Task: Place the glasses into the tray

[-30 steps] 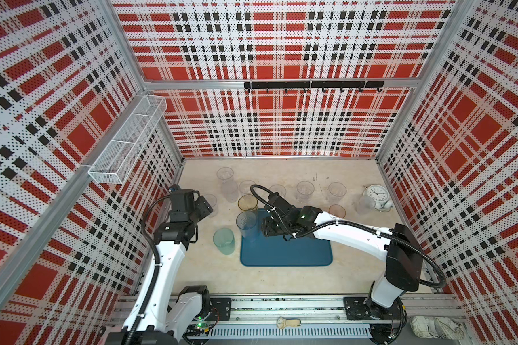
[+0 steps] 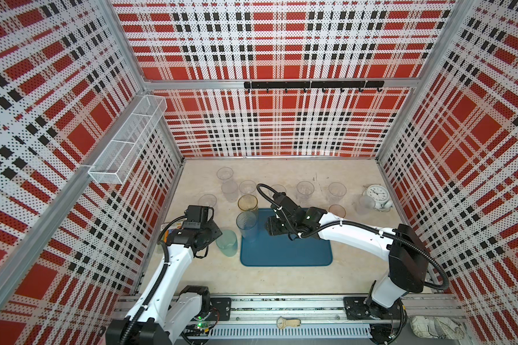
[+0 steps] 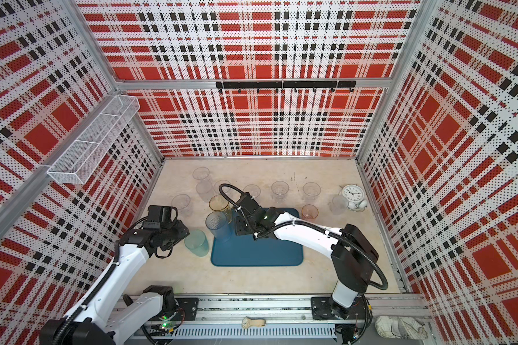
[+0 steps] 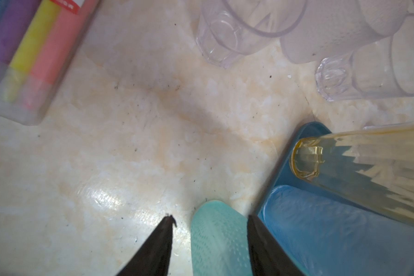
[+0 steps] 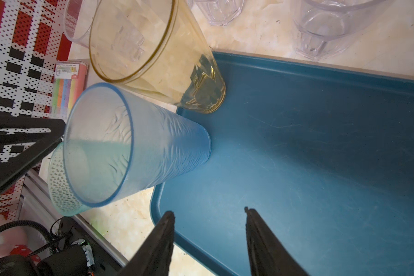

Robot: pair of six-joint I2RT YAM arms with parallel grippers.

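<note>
A green glass [image 2: 226, 243] stands left of the blue tray [image 2: 285, 265], with my left gripper shut on it, a finger on either side in the left wrist view. The left arm partly covers its rim from above. On the tray's left end stand a blue glass [image 5: 165, 142] and, behind it, an amber glass [image 5: 188, 59]. My right gripper hangs open over the tray with nothing between its fingers. Clear glasses stand behind the tray, including one at the left [image 2: 207, 202] and one near the middle [image 2: 305, 189].
A small orange-tinted glass [image 2: 336, 211] stands just off the tray's back right corner. At the right are a frosted cup [image 2: 363, 203] and a white clock [image 2: 377, 194]. A box of coloured sticks [image 4: 36, 50] lies at the left. The tray's middle and right are bare.
My left gripper has come forward and right from the back left onto the green glass, which has shifted slightly right. The right arm has moved a little to the right over the tray.
</note>
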